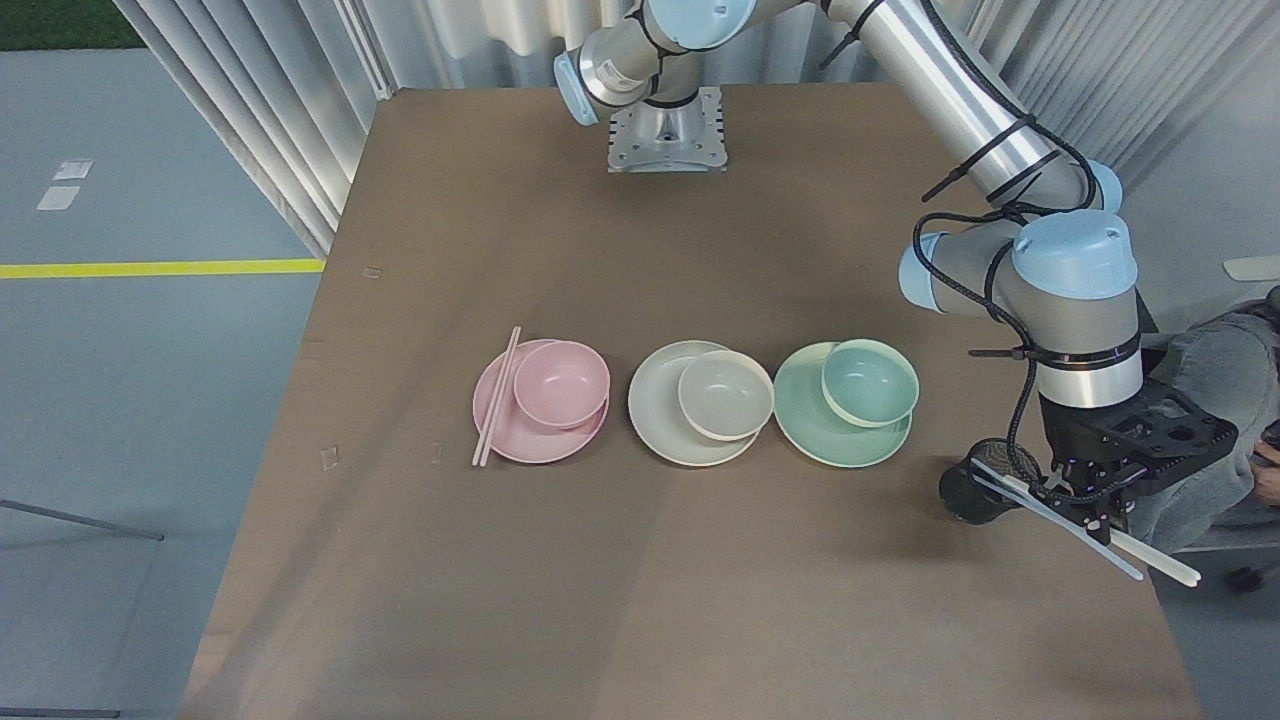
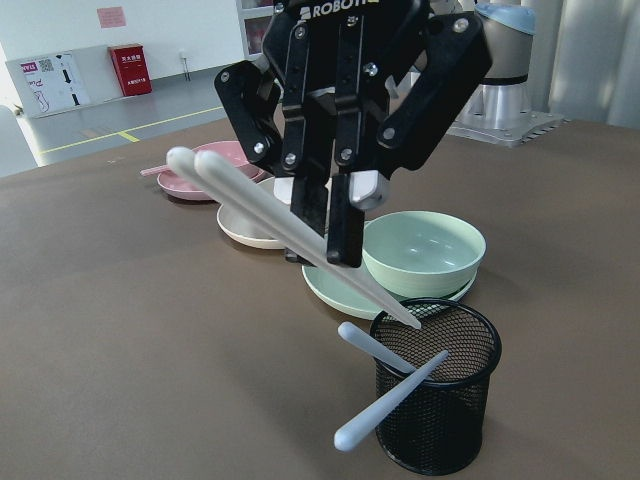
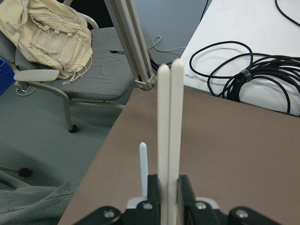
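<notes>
My gripper is shut on a pair of white chopsticks, held above the black mesh cup at the table's right side. Light blue chopsticks rest on that cup, sticking out over its rim. Left of it are a green plate with a green bowl, a white plate with a white bowl, and a pink plate with a pink bowl and pink chopsticks.
The brown table is clear in front and behind the dishes. My own arm's base stands at the back. A seated person is at the right edge. Coiled cables lie on a white surface beyond the table.
</notes>
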